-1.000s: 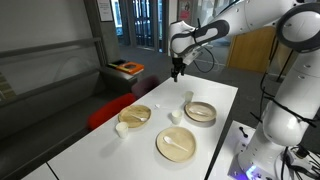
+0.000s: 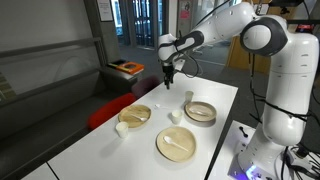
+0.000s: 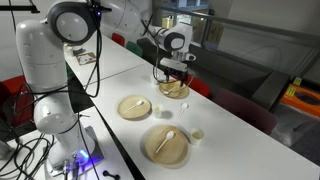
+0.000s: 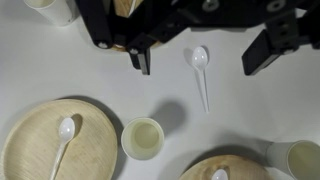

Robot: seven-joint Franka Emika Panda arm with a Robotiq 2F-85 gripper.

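My gripper point(image 2: 172, 81) hangs above the far part of the white table, its fingers wide apart with nothing held. In the wrist view a loose white plastic spoon point(image 4: 203, 76) lies on the bare table, within the gap between the left finger and the right finger point(image 4: 262, 52) as seen from above. The same spoon point(image 3: 183, 108) shows small in exterior view 2. A round tan plate point(image 4: 60, 165) holds another white spoon point(image 4: 62, 146). A pale cup point(image 4: 143, 138) stands close to that plate.
Another tan plate point(image 3: 182, 158) with a spoon lies at the front in exterior view 2, with a cup point(image 3: 196, 135) beside it. A third plate point(image 2: 201, 120) and a cup point(image 2: 189, 96) stand near the arm's side. The table's left front point(image 2: 80, 155) is bare.
In exterior view 1 my gripper has moved somewhat left and a little lower. The plates, cups and spoons look unmoved.
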